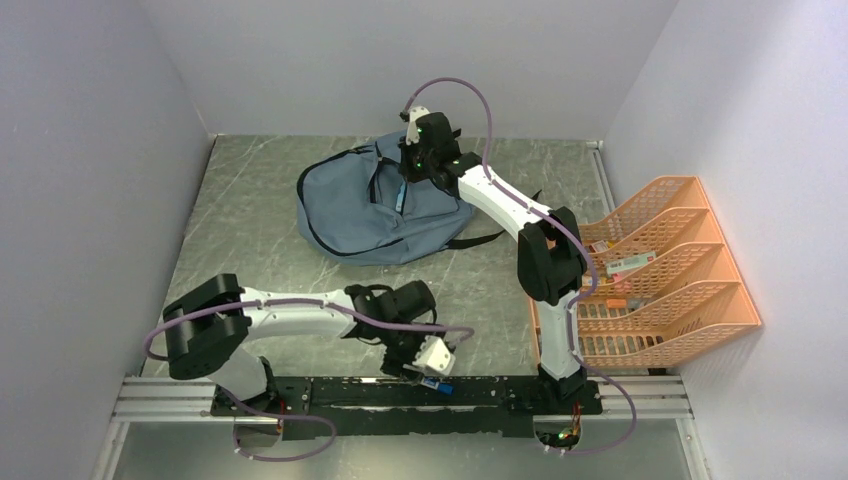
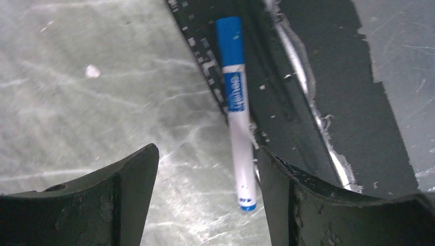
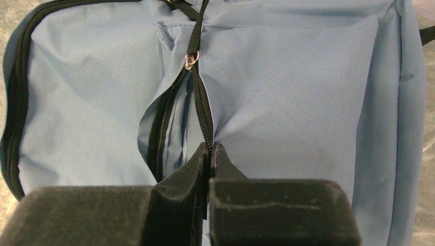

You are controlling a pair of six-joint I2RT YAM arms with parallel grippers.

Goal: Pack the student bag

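Observation:
A white marker with a blue cap (image 2: 237,102) lies at the table's front edge, partly over the black strip; in the top view its blue end (image 1: 440,386) shows beyond my left arm. My left gripper is open above it, and the marker's lower end appears between the fingers, nearer the right one. The blue-grey bag (image 1: 350,210) lies at the back of the table with its pocket unzipped. At that pocket, my right gripper is shut on the black zipper edge (image 3: 203,110). Something light blue (image 1: 401,197) shows at the pocket opening.
An orange slotted rack (image 1: 740,290) stands at the right, holding several small items, among them a white-and-green box (image 1: 630,263). The bag's black strap (image 1: 475,241) trails right. Bare table (image 1: 230,240) lies left of the bag.

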